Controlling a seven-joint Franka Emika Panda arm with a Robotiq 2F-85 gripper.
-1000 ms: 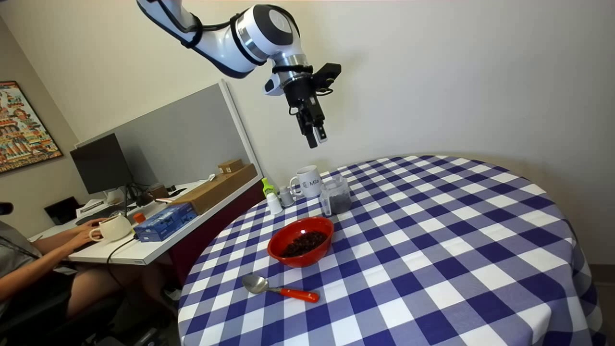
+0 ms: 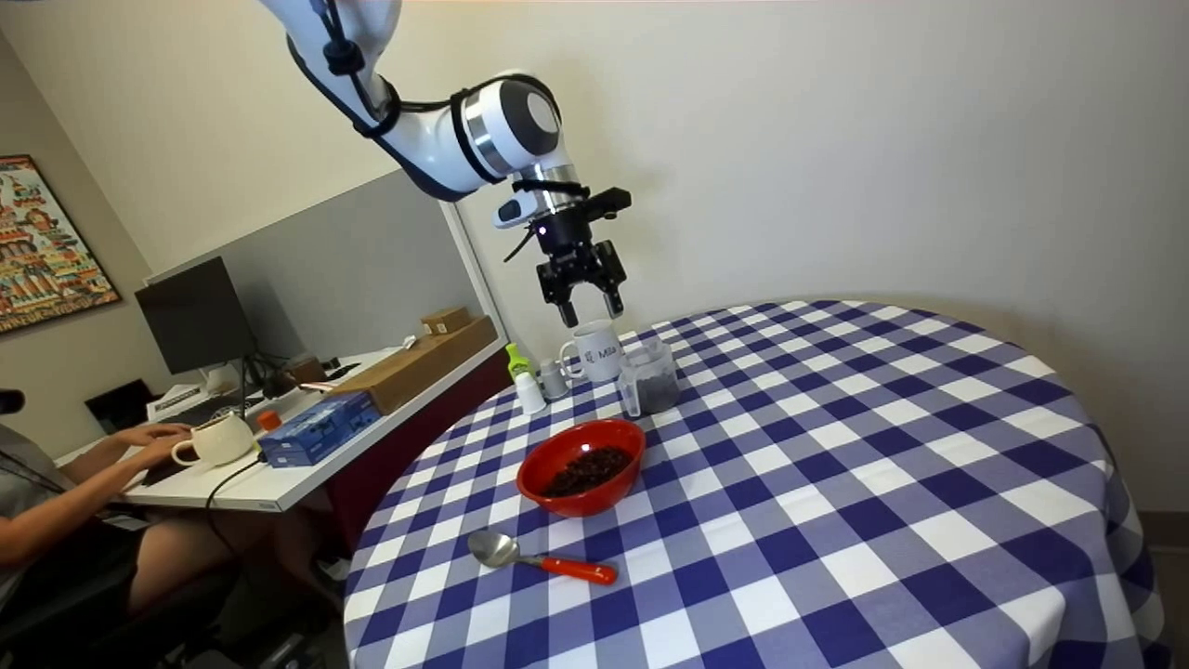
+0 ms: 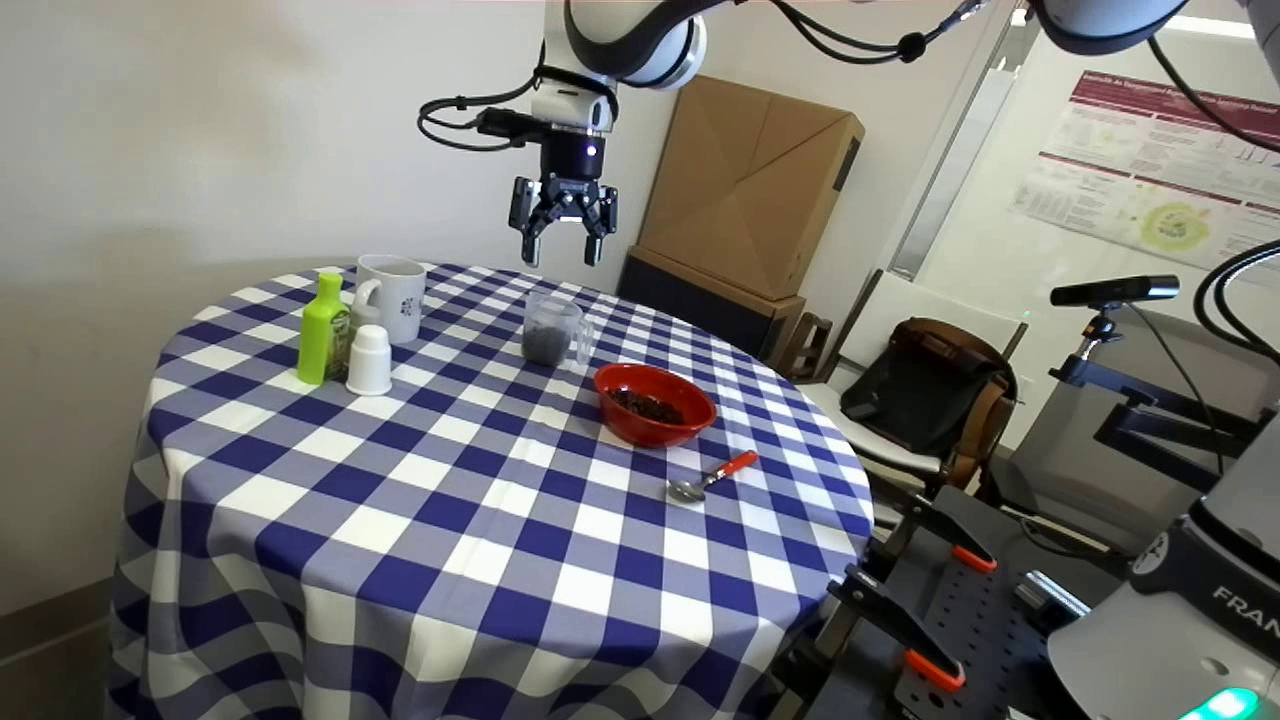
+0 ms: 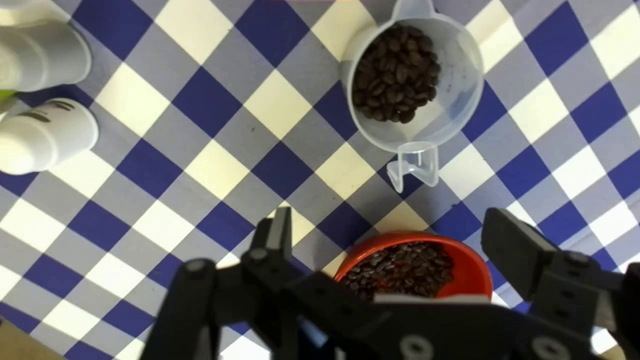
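Observation:
High above the table, my gripper point(image 3: 561, 254) stands open, its fingers spread wide with nothing between them. A red bowl point(image 2: 625, 466) holds dark coffee beans. In the wrist view the bowl point(image 4: 474, 264) shows partly between my fingers, well below them, its near side hidden by the gripper. Beyond it is a clear plastic measuring cup point(image 4: 459, 72) with beans heaped on one side and its handle towards the bowl. A spoon point(image 2: 574, 570) with an orange-red handle lies on the cloth in front of the bowl.
A white mug point(image 3: 402, 294), a green bottle point(image 3: 318, 336) and white shakers point(image 3: 369, 364) are grouped at one side. The checked tablecloth point(image 2: 869, 479) is bare across a wide stretch. A person sits at the desk point(image 2: 284, 483) beyond the table.
My gripper has lowered and shifted slightly left in exterior view 1. The wrist has turned, so both spread fingers now show apart. The objects on the table have not moved.

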